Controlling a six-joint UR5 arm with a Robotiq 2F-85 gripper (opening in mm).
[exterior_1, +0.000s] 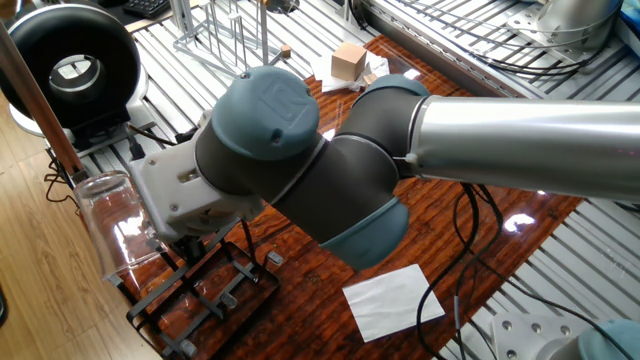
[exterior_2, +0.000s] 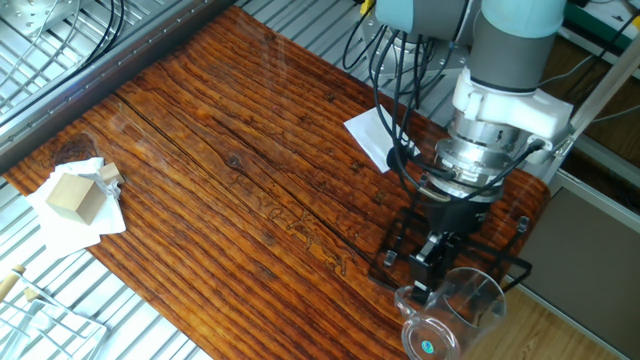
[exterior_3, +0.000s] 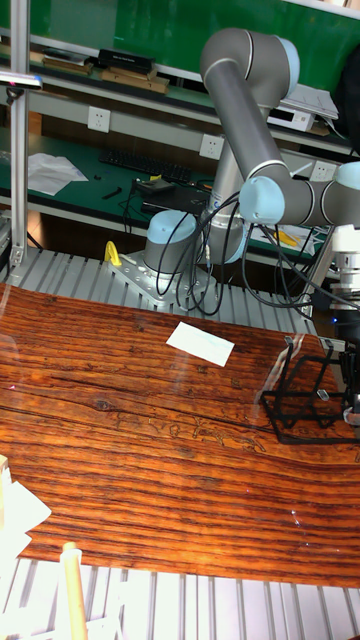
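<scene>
A clear glass mug hangs tilted off the table's corner side in exterior view 2, a small green mark showing on its base. My gripper is at the mug's side near the handle and appears shut on it; the exact contact is hard to make out. In exterior view 1 the mug is left of the wrist, which covers most of the fingers. Close by the gripper stands a black wire rack, seen also in exterior view 3 as an open frame.
A white sheet lies flat on the brown wooden table. At the far end sit a wooden block and a smaller block on white paper. A metal wire rack stands beyond the table. The table's middle is clear.
</scene>
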